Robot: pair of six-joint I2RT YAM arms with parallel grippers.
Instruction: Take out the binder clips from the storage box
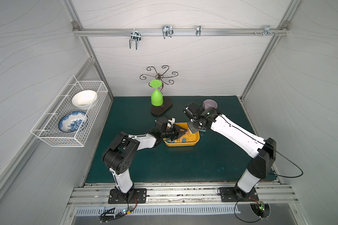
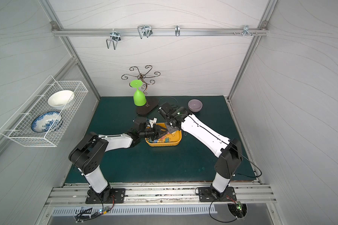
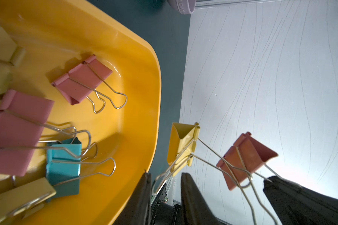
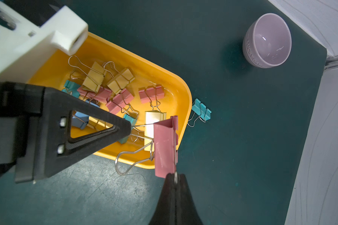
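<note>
An orange storage box point(image 1: 189, 140) holds pink, yellow, teal and blue binder clips, such as a teal clip point(image 3: 62, 168) in the left wrist view. My left gripper point(image 1: 182, 133) is over the box; a wire handle of a yellow clip is between its fingers. My right gripper is shut at a wire handle of a pink binder clip point(image 4: 164, 146) held up above the box. In the left wrist view a yellow clip point(image 3: 180, 140) and a pink clip point(image 3: 243, 157) hang by the grippers. A teal clip point(image 4: 201, 110) lies outside the box.
A purple bowl point(image 2: 195, 105) stands at the back right, a green glass point(image 1: 156, 97) on a dark base at the back. A wire basket with bowls hangs on the left wall. The table's front is clear.
</note>
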